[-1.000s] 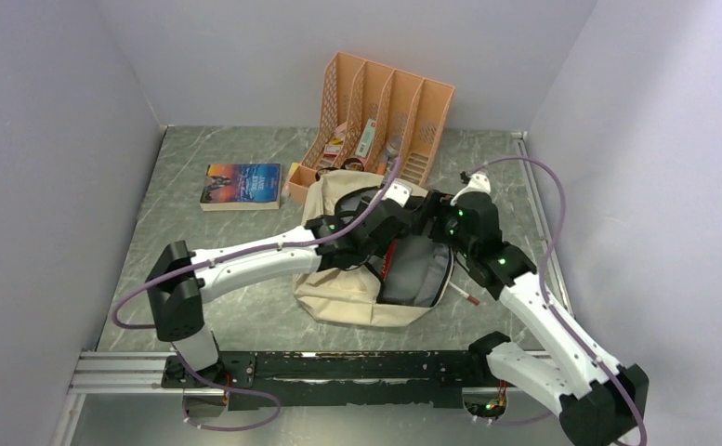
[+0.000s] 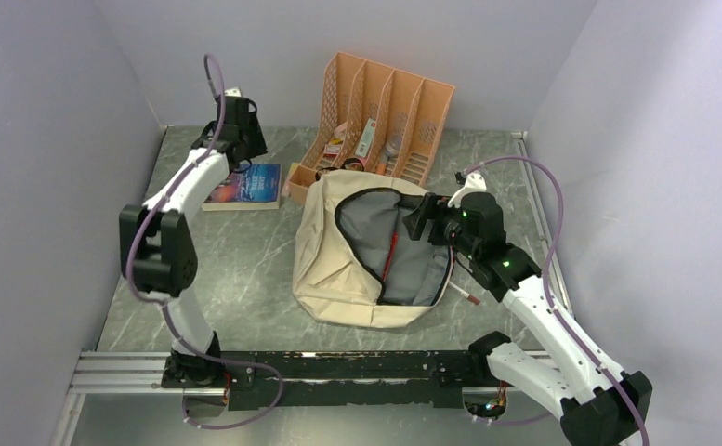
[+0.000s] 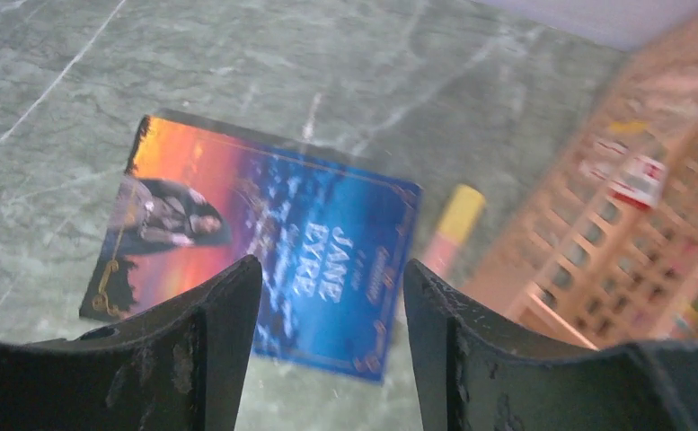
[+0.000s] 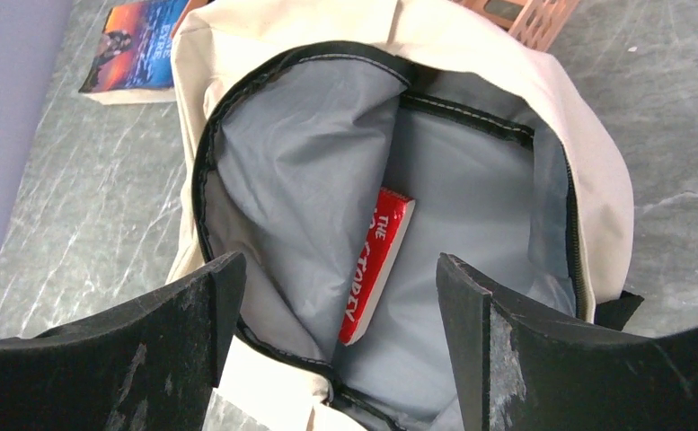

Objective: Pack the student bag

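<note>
The cream bag (image 2: pixel 324 269) lies unzipped on the table, its grey lining facing up. Inside it rests a red book (image 4: pixel 376 267), partly covered by a grey flap (image 4: pixel 304 180) in the right wrist view. Over the far left of the table, my left gripper is open and empty above the Jane Eyre book (image 3: pixel 318 251), which lies flat. My right gripper stands open over the bag's mouth, nothing between its fingers. In the top view the left gripper's fingertips are hard to make out against the arm.
Behind the bag stands an orange divided rack (image 2: pixel 403 107) holding several small items. A yellow-and-pink eraser-like piece (image 3: pixel 453 229) lies between book and rack. A white-and-brown stick (image 2: pixel 466 293) lies right of the bag. The table's left front is clear.
My left gripper has swung from over the bag to the far left, above the Jane Eyre book, and opened slightly. The flap now hides more of the red book. The right arm shifted only slightly.
</note>
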